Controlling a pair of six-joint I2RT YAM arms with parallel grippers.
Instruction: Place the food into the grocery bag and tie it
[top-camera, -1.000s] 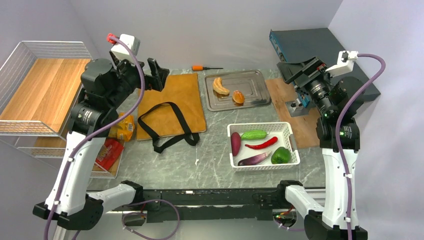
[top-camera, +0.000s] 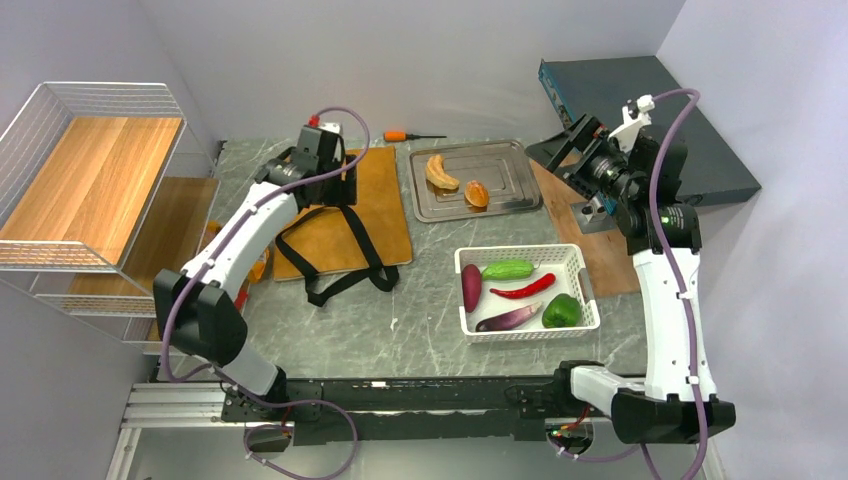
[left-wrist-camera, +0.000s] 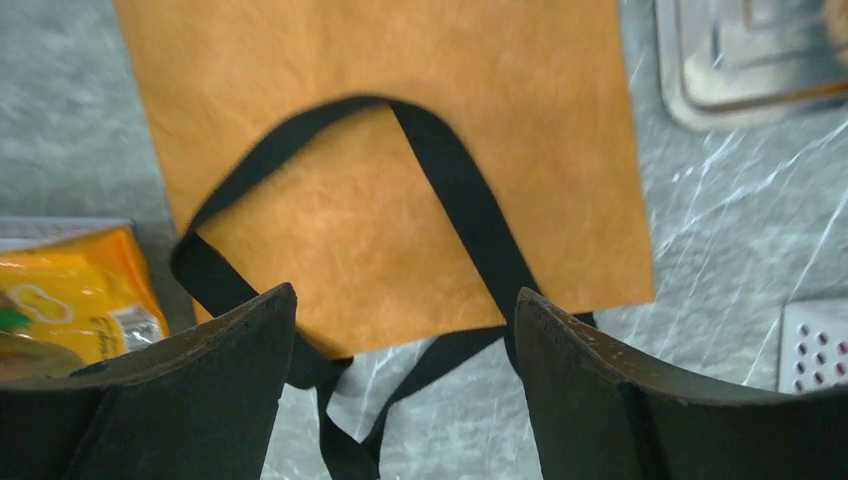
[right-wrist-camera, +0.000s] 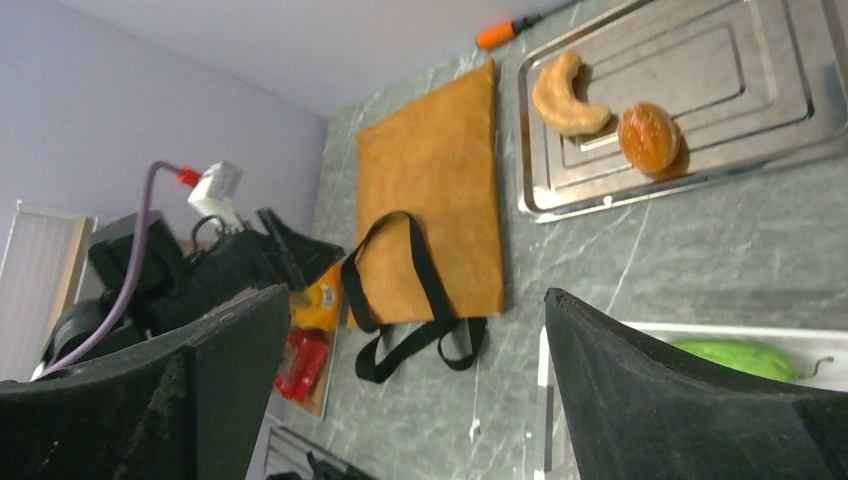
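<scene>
A tan grocery bag (top-camera: 385, 215) with black strap handles (top-camera: 357, 228) lies flat on the counter, its handles trailing past the near edge. My left gripper (top-camera: 345, 190) is above the bag; in the left wrist view its fingers (left-wrist-camera: 225, 350) stand wide apart over the handles, holding nothing. My right gripper (top-camera: 558, 140) hangs high at the right, open and empty. On the metal tray (top-camera: 510, 185) lie a curved pastry (top-camera: 440, 173) and a round bun (top-camera: 476, 193). A white basket (top-camera: 590, 318) holds several vegetables, among them a red chili (top-camera: 524, 288) and a green pepper (top-camera: 562, 311).
An orange screwdriver (top-camera: 396, 136) lies at the back edge. A wire shelf (top-camera: 100, 190) stands at the left, with a yellow packet (left-wrist-camera: 85, 290) and a red one (right-wrist-camera: 304, 362). A dark box (top-camera: 650, 120) fills the back right. The front counter is otherwise clear.
My left gripper has swung right and come down over the bag, turning to point at it. The right arm has shifted slightly left. Bag and food have stayed in place.
</scene>
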